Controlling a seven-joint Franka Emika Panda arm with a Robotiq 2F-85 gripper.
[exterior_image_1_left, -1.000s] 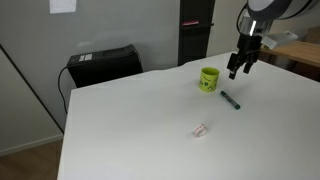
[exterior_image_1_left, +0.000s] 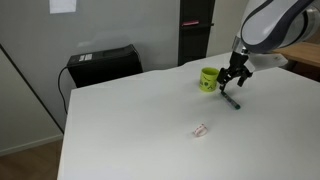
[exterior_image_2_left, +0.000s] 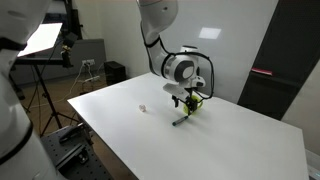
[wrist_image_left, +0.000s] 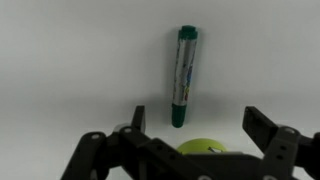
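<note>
A green-capped marker (wrist_image_left: 184, 75) lies flat on the white table, pointing nearly straight up and down in the wrist view. My gripper is open above the table near one end of the marker, its two fingers spread to either side and nothing between them. In exterior view 1 the gripper (exterior_image_1_left: 230, 83) hangs just over the far end of the marker (exterior_image_1_left: 231, 101). Right beside it stands a yellow-green mug (exterior_image_1_left: 209, 80), whose rim shows partly behind the gripper in the wrist view.
A small pale pink-and-white object (exterior_image_1_left: 200, 130) lies nearer the front of the table (exterior_image_1_left: 130, 120). A black box-shaped device (exterior_image_1_left: 104, 67) stands at the back left. The table's left and front parts are bare.
My gripper has come down and to the left in exterior view 1, closer to the marker and mug. Marker, mug and small pale object have stayed put.
</note>
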